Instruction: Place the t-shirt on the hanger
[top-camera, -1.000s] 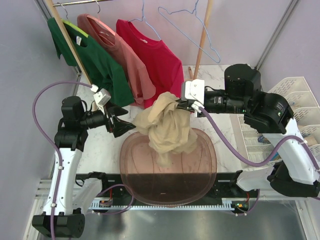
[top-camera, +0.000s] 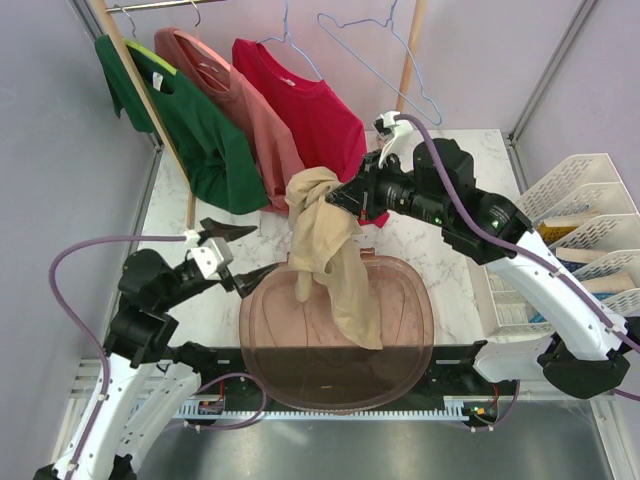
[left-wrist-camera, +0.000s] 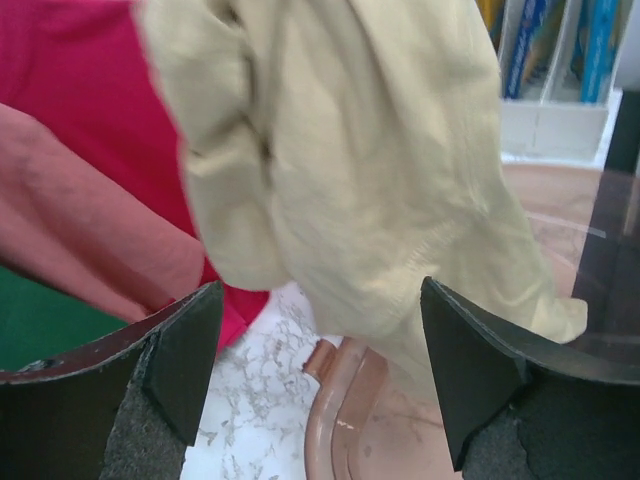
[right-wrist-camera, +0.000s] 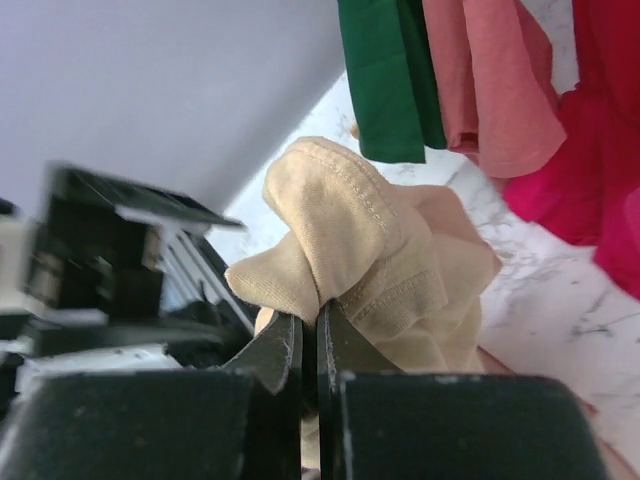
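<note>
A beige T-shirt (top-camera: 340, 290) hangs bunched from my right gripper (top-camera: 352, 200), which is shut on a folded edge of it (right-wrist-camera: 370, 230). The cloth drapes over the brown tray (top-camera: 270, 370). My left gripper (top-camera: 252, 255) stands open to the left of the shirt, its fingers apart with nothing held; in the left wrist view the hanging cloth (left-wrist-camera: 380, 200) lies beyond the fingertips. One empty blue hanger hangs from the rail at the back.
Green (top-camera: 210, 160), pink (top-camera: 230, 120) and red (top-camera: 320, 120) shirts hang at the back left. A white basket (top-camera: 550, 180) with tools stands on the right. White marble counter surrounds the tray.
My right gripper has moved left and tilted, and the shirt now hangs longer below it. My left gripper has shifted downward in the top view and opened wider.
</note>
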